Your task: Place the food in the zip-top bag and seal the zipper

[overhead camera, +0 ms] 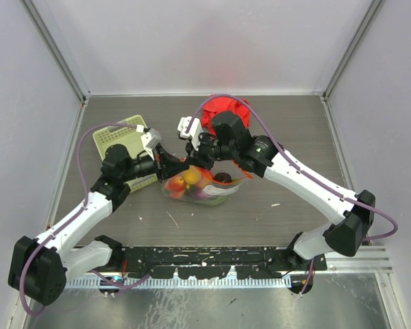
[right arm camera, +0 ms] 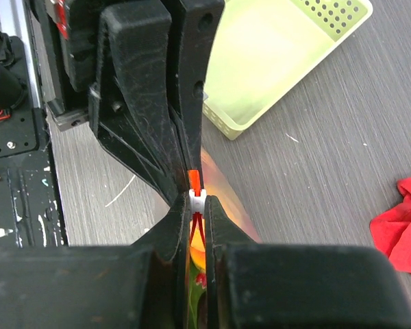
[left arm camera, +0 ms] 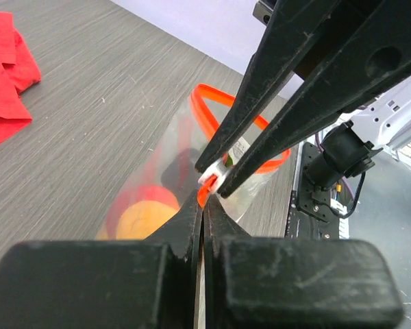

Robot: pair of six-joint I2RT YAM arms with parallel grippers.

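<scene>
A clear zip bag (overhead camera: 209,192) with orange zipper edges holds fruit, red, orange and green, plus a dark round item. Both grippers meet at its zipper's left end, by a small white slider (right arm camera: 197,203) with an orange tab. My left gripper (overhead camera: 181,164) is shut at the orange zipper end, little showing between its fingers. My right gripper (overhead camera: 195,159) has its fingertips close round the white slider; in the left wrist view its fingers reach over the slider from above.
A pale green basket (overhead camera: 120,137) stands at the back left. A red cloth (overhead camera: 226,106) lies behind the bag. The right and front table areas are mostly clear.
</scene>
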